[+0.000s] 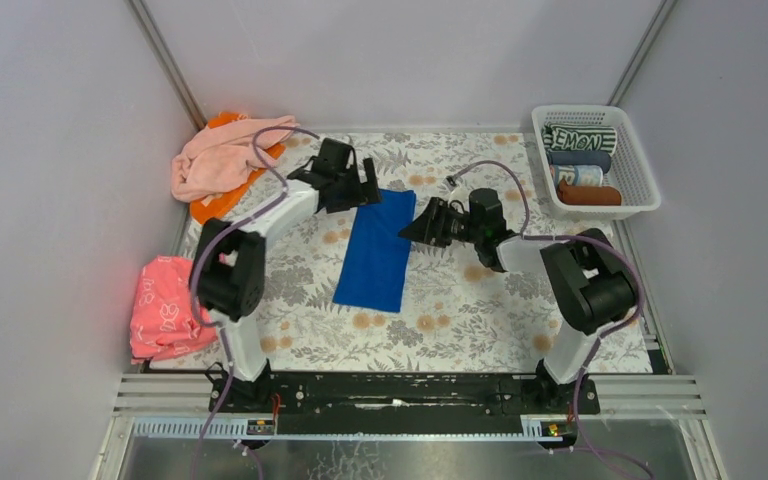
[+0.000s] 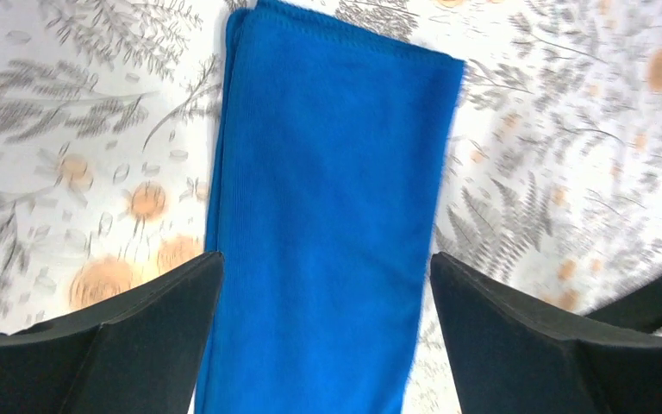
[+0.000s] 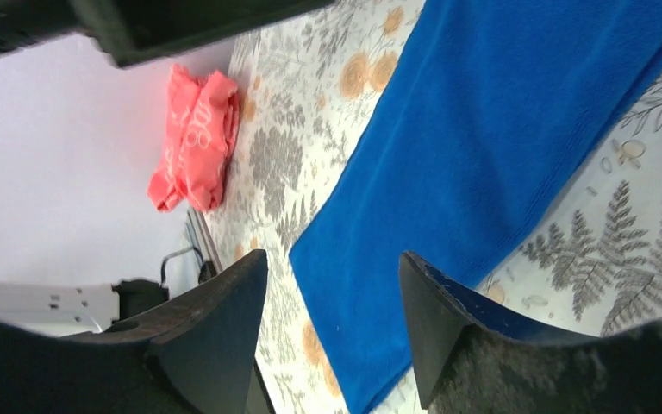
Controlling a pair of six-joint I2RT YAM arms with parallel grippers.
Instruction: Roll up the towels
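Observation:
A blue towel [image 1: 375, 262], folded into a long strip, lies flat on the table, its length running from front to back with the far end tipped slightly right. In the left wrist view the towel [image 2: 327, 172] shows stacked layers along one long edge. My left gripper hovers over it near the far left edge, fingers apart and empty. On the right side, my right gripper is open too, close to the towel's right edge, with the blue cloth [image 3: 448, 190] seen beyond its fingers and not gripped.
A white basket [image 1: 644, 185] at the back right holds several rolled towels. Peach and orange towels [image 1: 222, 160] are heaped at the back left, and a pink patterned towel [image 1: 172, 310] at the front left. The table's front middle is clear.

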